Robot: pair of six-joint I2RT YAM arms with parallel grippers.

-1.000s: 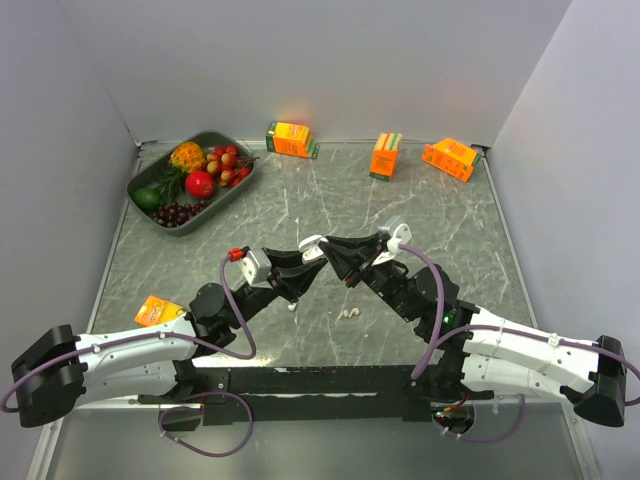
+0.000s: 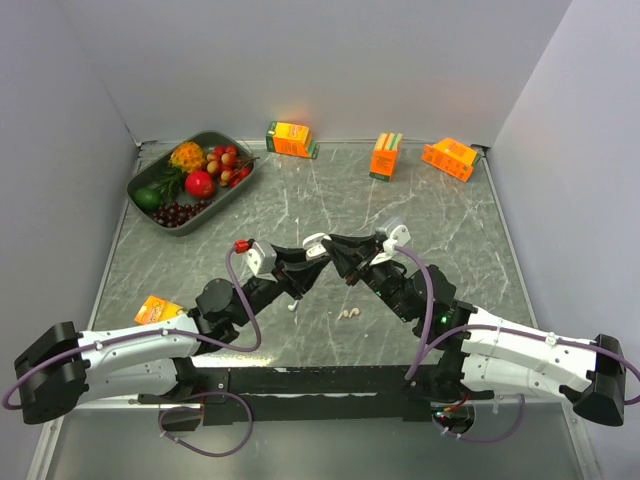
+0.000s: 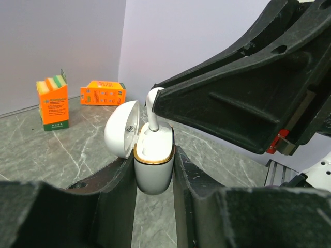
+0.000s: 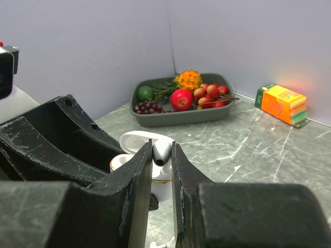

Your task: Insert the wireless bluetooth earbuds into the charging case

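Observation:
The white charging case (image 3: 152,168), lid flipped open, is held upright by my left gripper, shut on it, at the middle of the top view (image 2: 318,250). My right gripper is shut on a white earbud (image 3: 153,103), whose stem points down into the case's top in the left wrist view. How deep it sits is hard to tell. Small pale pieces (image 2: 350,313) lie on the table below the right gripper, and another white piece (image 2: 292,306) lies near the left one.
A tray of fruit (image 2: 172,226) stands at the back left. Orange boxes (image 2: 293,138) stand along the back, another (image 2: 157,310) at front left. The marble table (image 2: 460,230) is clear at right.
My left gripper and the case have shifted slightly to the right over the last second, and my right arm has moved very slightly; little else differs.

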